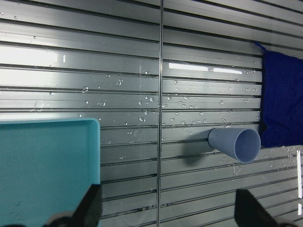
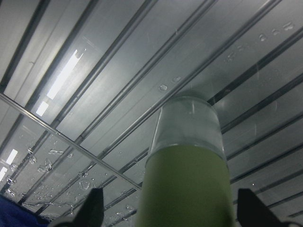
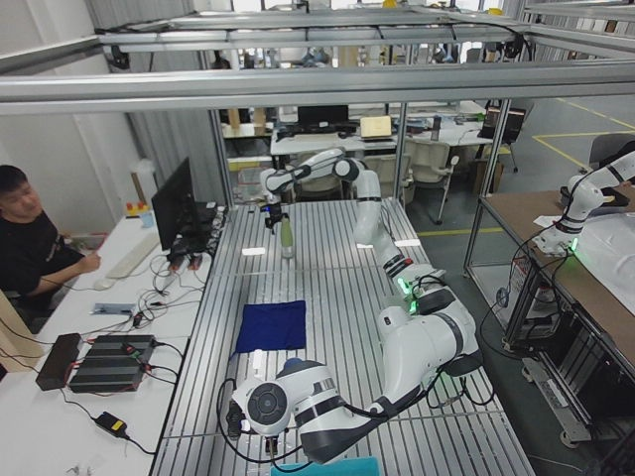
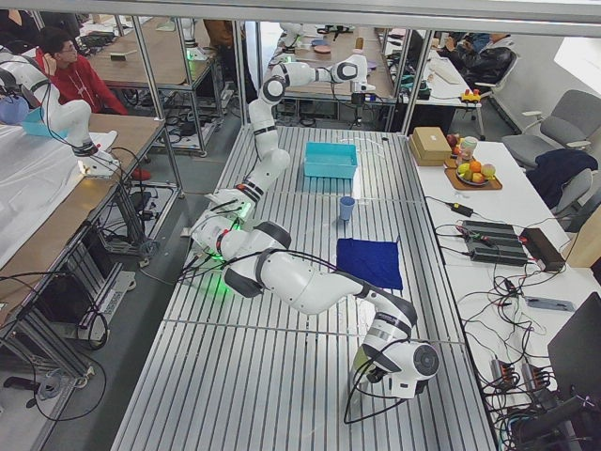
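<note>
A green bottle with a clear base stands upright on the slatted table, seen in the camera left view as a green bottle [image 3: 287,238]. My right gripper is open around or just over it; contact cannot be told. My left gripper is open above the table beside a turquoise bin [image 1: 47,165], with nothing between its fingers. A blue cup [image 1: 236,144] stands upright in the left wrist view, near a dark blue cloth [image 1: 284,94].
The bin [image 4: 330,162] sits at one end of the table. Much of the slatted table [image 3: 337,288] is bare, with water drops in places. A desk with monitor and electronics runs alongside.
</note>
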